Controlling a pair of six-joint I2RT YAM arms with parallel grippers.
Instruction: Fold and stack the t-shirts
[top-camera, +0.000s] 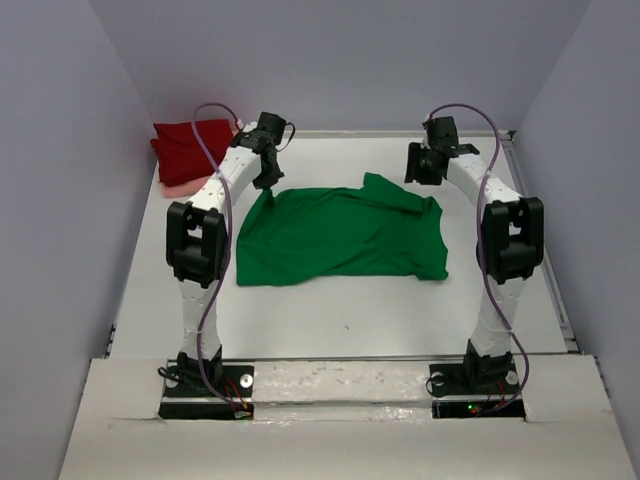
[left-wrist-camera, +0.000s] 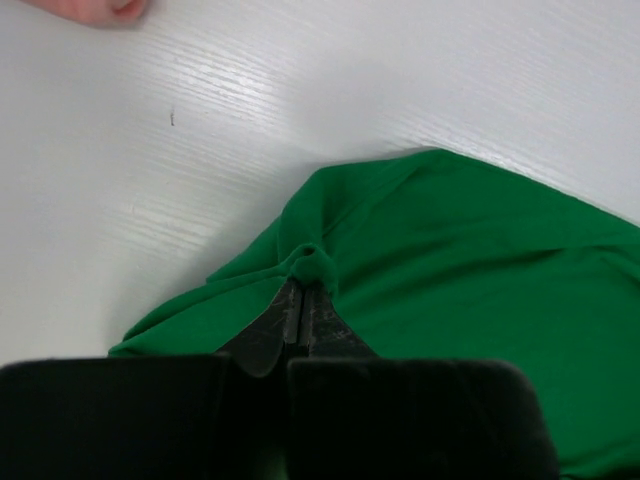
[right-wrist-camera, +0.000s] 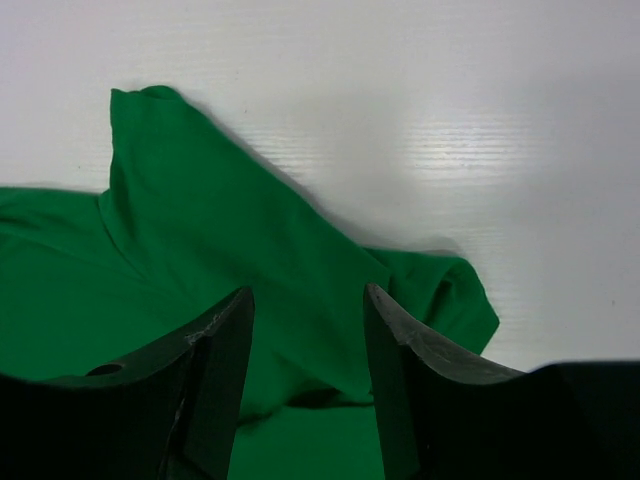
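Note:
A green t-shirt (top-camera: 330, 232) lies spread across the middle of the table, with a flap folded over at its upper right. Its upper left edge is bunched at the tips of my left gripper (top-camera: 266, 186), which is shut on a pinch of the cloth (left-wrist-camera: 312, 265). Around that pinch the fabric rises in creases in the left wrist view. My right gripper stands open above the shirt's upper right part, its fingers (right-wrist-camera: 232, 330) apart and no cloth gripped between them. A folded red shirt (top-camera: 190, 150) rests at the back left.
Under the red shirt a pink folded cloth (top-camera: 184, 188) shows. The white table (top-camera: 320, 320) is otherwise bare in front of the green shirt and along its back strip. Grey walls stand close behind and at both sides.

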